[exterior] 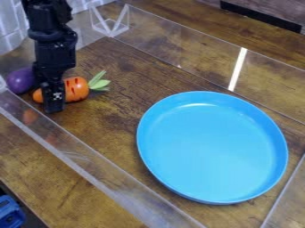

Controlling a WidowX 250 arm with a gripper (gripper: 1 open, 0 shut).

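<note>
My black gripper [50,89] is lowered at the upper left, its fingers over an orange toy carrot [75,89] with pale green leaves. Whether the fingers are closed on the carrot I cannot tell. A purple round object [20,80] lies just left of the carrot, partly hidden by the gripper.
A large blue plate [211,147] fills the right of the wooden table. Clear walls edge the work area. A blue object [7,212] sits at the bottom left corner. Bare table lies between carrot and plate.
</note>
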